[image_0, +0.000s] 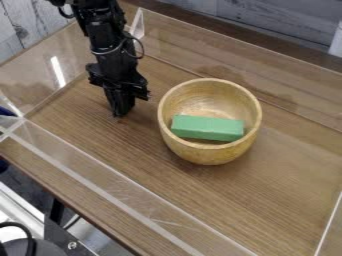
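Observation:
My black gripper (118, 105) hangs low over the wooden table at the left of a tan round bowl (205, 153), apart from it; the fingertips are small and dark, and nothing clear shows between them, shut. A green block (207, 127) lies inside the bowl, toward its front.
The wooden table (187, 210) is bare in front and to the right. A clear edge strip runs along the left, with dark cables at the lower left corner.

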